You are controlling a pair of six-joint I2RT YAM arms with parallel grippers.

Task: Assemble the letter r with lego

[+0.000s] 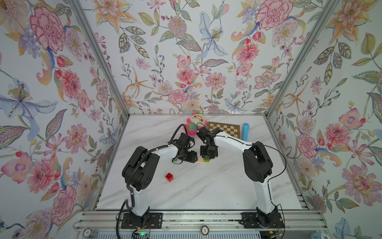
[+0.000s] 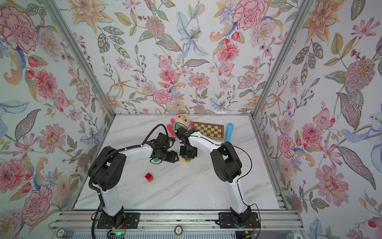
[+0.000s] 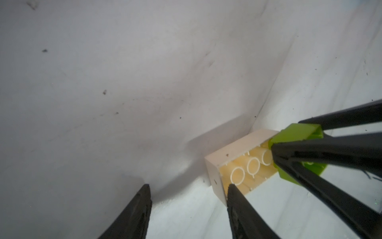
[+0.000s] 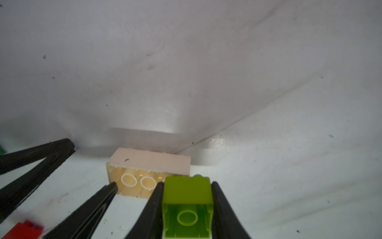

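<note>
A beige brick joins a lime-green brick, its hollow underside turned towards the left wrist camera. My right gripper is shut on the lime-green brick, a finger on either side. At the free end of the beige brick, my left gripper stands open with nothing between its fingers; one finger overlaps the brick's corner in the left wrist view, and I cannot tell if they touch. A red brick lies on the table nearer the front. A darker green piece is partly hidden by the left gripper.
Behind the grippers sits a pink and green plush toy. A checkered board and a blue object lie at the back right. The table's front centre is clear.
</note>
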